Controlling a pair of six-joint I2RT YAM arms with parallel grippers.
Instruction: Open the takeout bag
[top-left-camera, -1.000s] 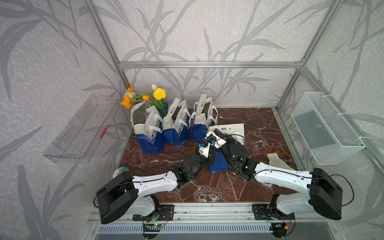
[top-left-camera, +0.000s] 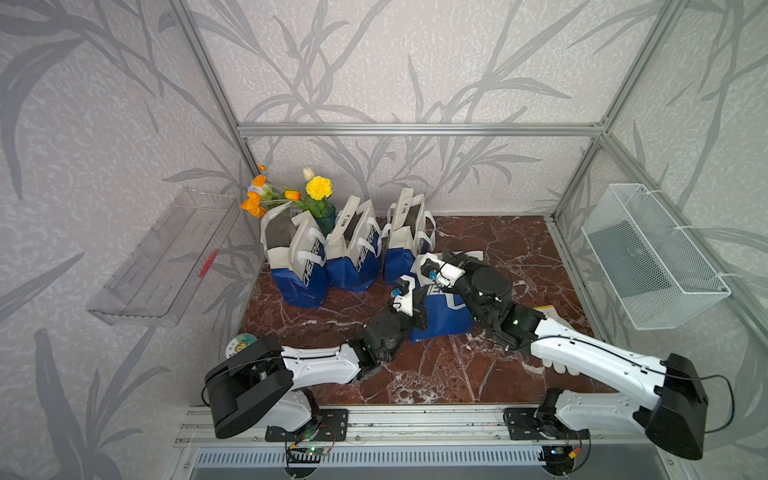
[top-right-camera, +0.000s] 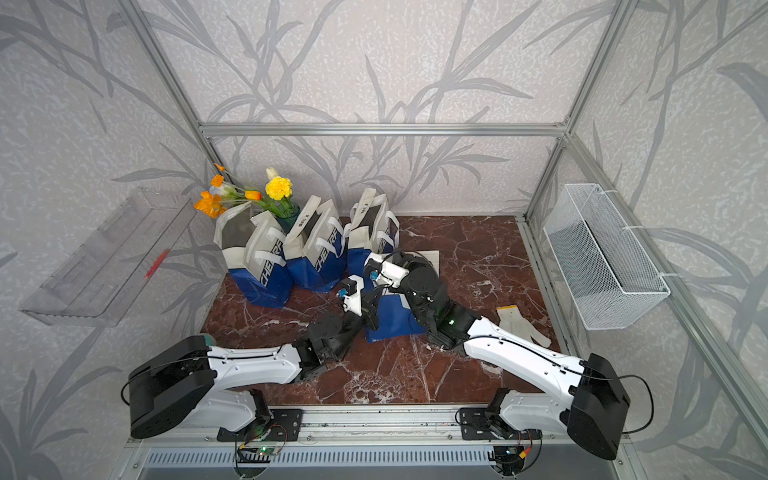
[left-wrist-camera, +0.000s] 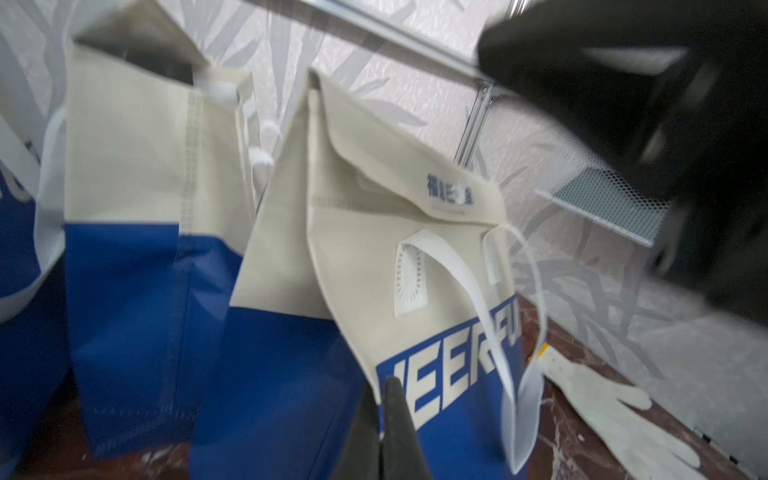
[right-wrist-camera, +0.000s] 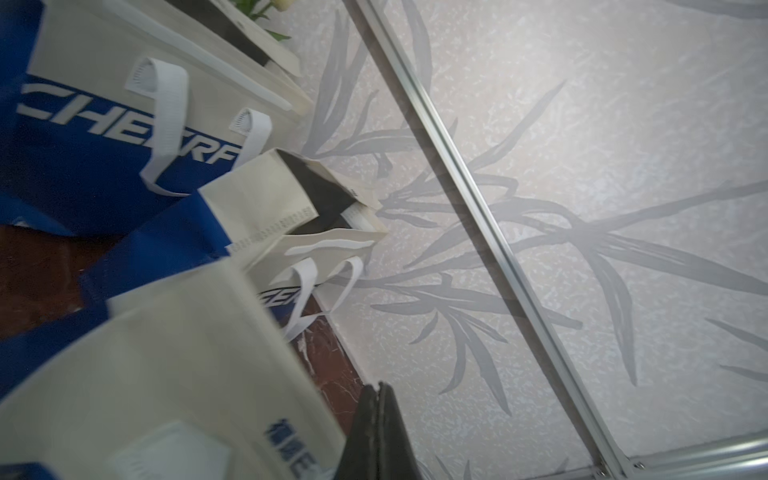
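Observation:
The takeout bag (left-wrist-camera: 272, 368), blue below and cream above, stands in front of my arms, partly hidden by them in both top views. Its cream flap (left-wrist-camera: 416, 160) with dark characters lies folded over the top, and one looped white handle hangs on its front. In the left wrist view, my left gripper is shut on the thin front side edge of this bag. My right gripper is shut beside and above the flap, with nothing showing between its fingers; the blurred cream panel lies to its left in the right wrist view.
Three similar bags stand in a row at the back left: left (top-left-camera: 300, 272), middle (top-left-camera: 352, 256) and right (top-left-camera: 404, 240). Flowers (top-left-camera: 318, 189) are behind them. A white glove (top-right-camera: 520, 324) lies to the right. A wire basket hangs on the right side wall, a see-through plastic tray on the left; the table's back right is clear.
My right gripper has come back from the left gripper, opening a gap between them. The bag has shifted and turned, so its lettered front now shows in the top left view.

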